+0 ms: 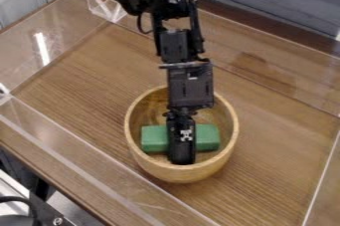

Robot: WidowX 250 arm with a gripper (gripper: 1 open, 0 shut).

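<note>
A light wooden bowl sits on the wooden table near the front middle. Inside it lies a green block, partly covered by the black gripper, which reaches down into the bowl from the arm above. The gripper looks shut, its tip over the block; whether it touches the block cannot be told.
The wooden tabletop is clear to the left and right of the bowl. A pale back wall runs along the rear, and dark cables lie off the table's front-left corner.
</note>
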